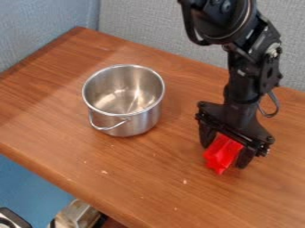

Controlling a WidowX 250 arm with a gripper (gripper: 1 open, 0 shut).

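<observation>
My black gripper [229,146] is low over the table at the right, its fingers around a red object [220,155]. Whether it is closed tightly on the object or only around it is hard to tell. A steel pot [125,98] with a side handle stands upright to the left, apart from my gripper.
The wooden table [107,178] has free room behind and left of the pot and in front of it. A grey padded wall [143,22] rises behind. At the lower left are the table's edge and some metal fittings.
</observation>
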